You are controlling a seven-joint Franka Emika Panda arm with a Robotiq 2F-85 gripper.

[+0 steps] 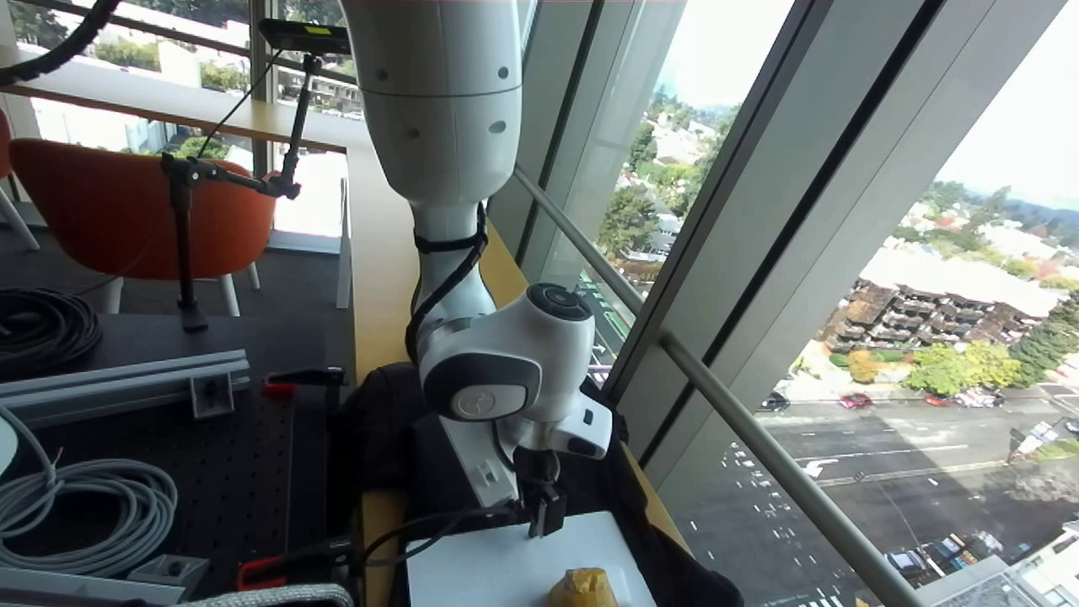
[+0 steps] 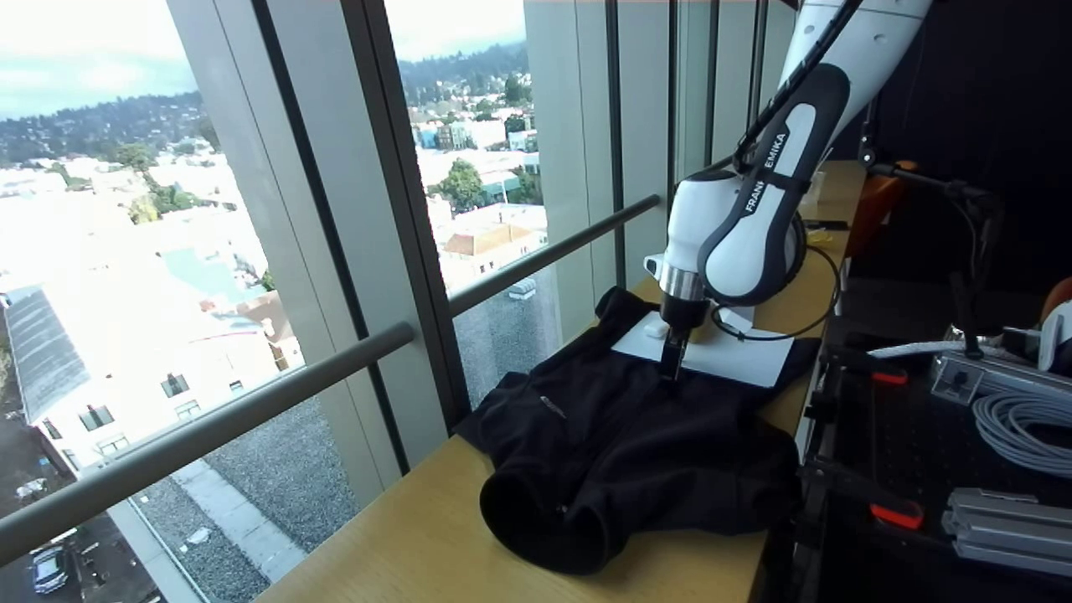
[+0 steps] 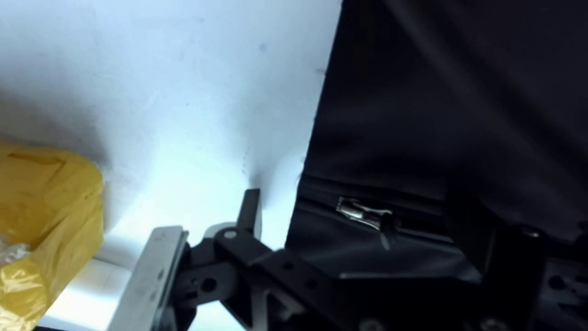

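Observation:
A black jacket (image 2: 643,442) lies spread over the wooden table. Its metal zipper pull (image 3: 366,213) shows in the wrist view, close to the garment's edge where a white board (image 3: 220,99) begins. My gripper is open, with one dark finger (image 3: 251,209) over the board and the other over the black cloth. The zipper pull appears between the fingers in that view; the height above it cannot be told. In exterior view 2 the gripper (image 2: 673,360) points down at the border of board and jacket.
A yellow wrapped object (image 3: 55,209) sits on the board, left in the wrist view. A metal rail (image 2: 558,256) and windows run along one side. On the other side is a black bench (image 1: 233,455) with clamps, coiled cable and aluminium profiles. Bare table (image 2: 402,543) shows in front.

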